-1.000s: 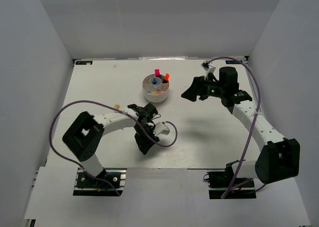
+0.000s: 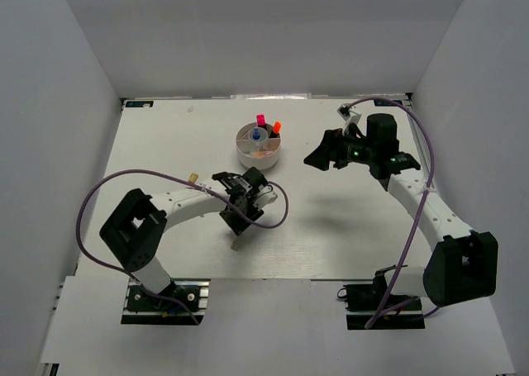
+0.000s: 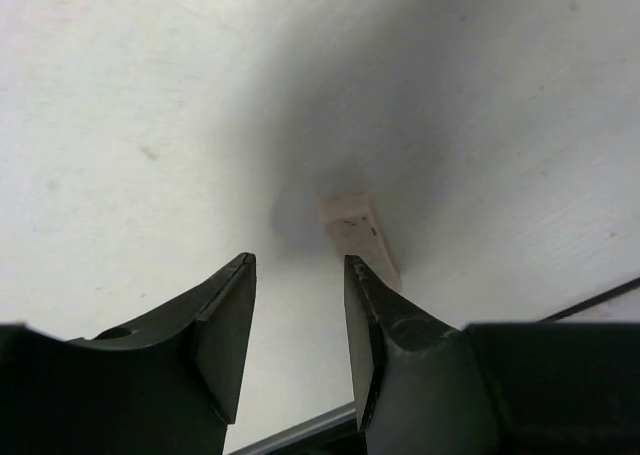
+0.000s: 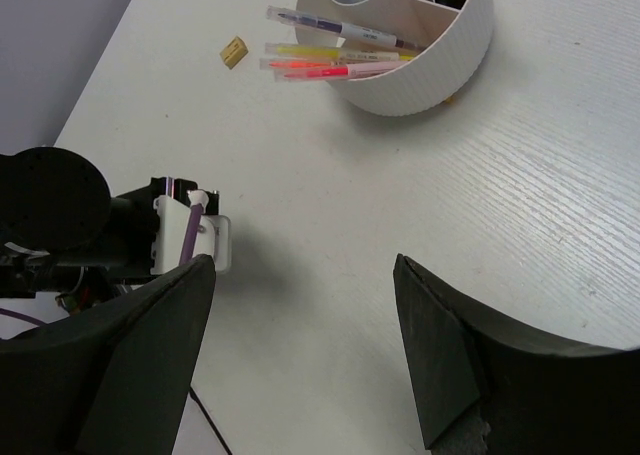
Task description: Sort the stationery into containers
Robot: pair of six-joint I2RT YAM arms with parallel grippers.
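A round white divided organizer (image 2: 258, 159) at the back centre holds pens and markers (image 4: 340, 70); a small tan block (image 2: 193, 177) lies left of it. A small pale eraser-like block (image 3: 360, 237) lies near the front edge, under my left gripper, which is open above it with nothing between its fingers. My right gripper hangs open over the right side of the table, facing the organizer, nothing between its fingers.
The right and back-left parts of the white table (image 2: 331, 244) are clear. Walls close in both sides. Purple cables loop over both arms.
My left gripper has shifted slightly left and back, so the pale block near the front edge now shows in the top view. The right arm has barely moved.
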